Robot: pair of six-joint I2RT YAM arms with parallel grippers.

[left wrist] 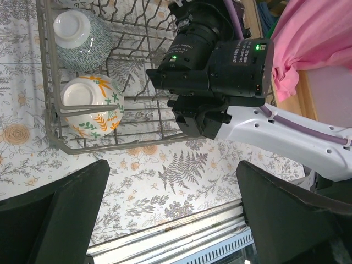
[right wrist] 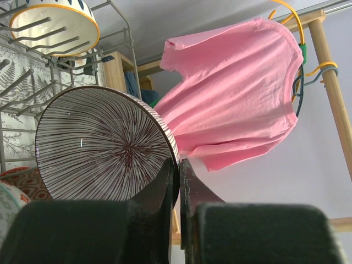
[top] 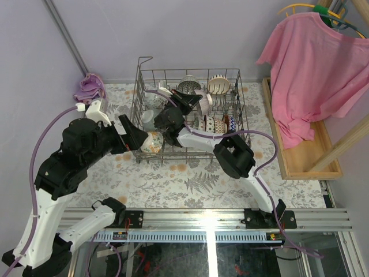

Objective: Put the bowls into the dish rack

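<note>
My right gripper [top: 196, 98] is shut on a striped bowl [right wrist: 99, 143], held on its side over the middle of the dish rack [top: 239, 92]. Other bowls stand in the rack: a cream striped bowl [top: 219, 85] and a speckled bowl [top: 188, 84] at the back, patterned bowls [top: 215, 124] at the front right, and an orange floral bowl [left wrist: 93, 107] and teal bowl [left wrist: 82, 47] at the left. My left gripper [top: 128, 138] hangs open beside the rack's front-left corner, empty.
A pink shirt [top: 311, 69] hangs over a wooden tray [top: 305, 172] on the right. A purple cloth [top: 89, 89] lies at the back left. The counter in front of the rack is clear.
</note>
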